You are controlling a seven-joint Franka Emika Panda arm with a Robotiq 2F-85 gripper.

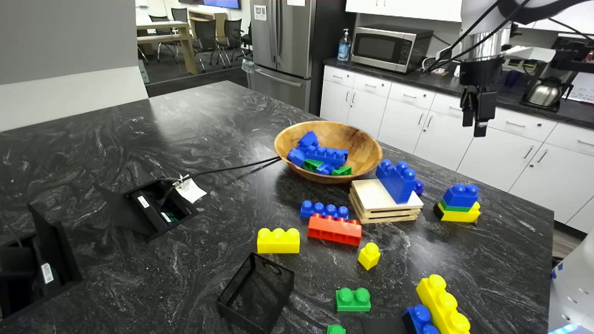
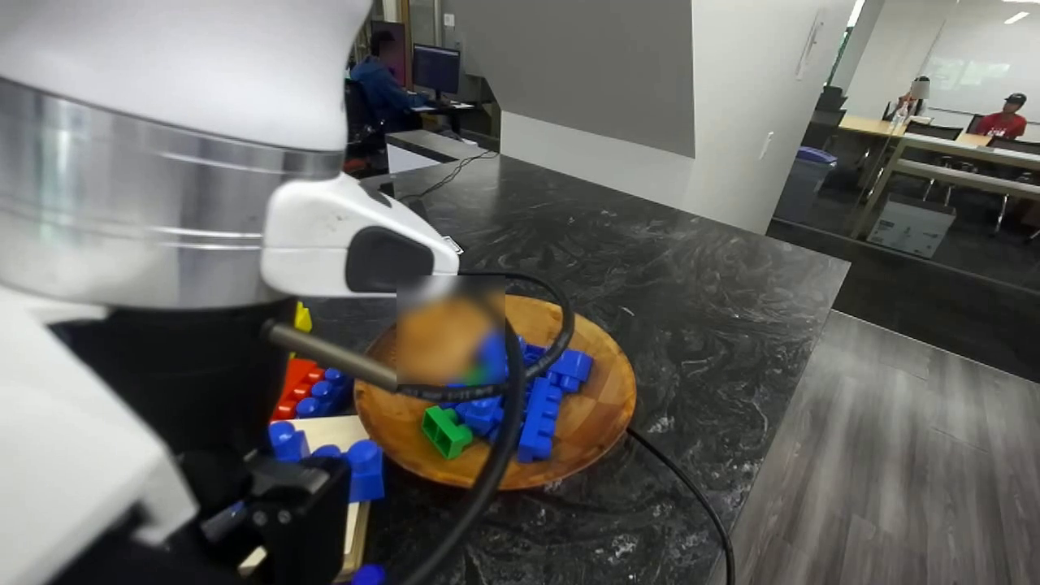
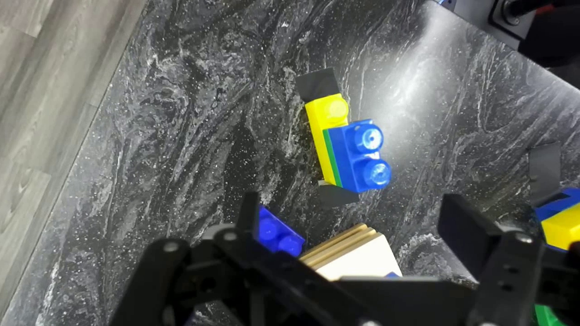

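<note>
My gripper is open, its two black fingers wide apart with nothing between them. In exterior view 1 it hangs high above the counter's right side. The wrist view looks down on a small stack: a blue brick over a thin green layer, on a yellow brick. That stack lies below and beyond my fingertips, untouched. A blue brick stands on light wooden squares left of the stack. Behind them, the wooden bowl holds several blue and green bricks.
Loose bricks lie in front: a red brick, a yellow brick, a green brick and a long yellow brick. A black mesh basket stands near them. Cables run from an open counter box. The counter's far left has another open counter box.
</note>
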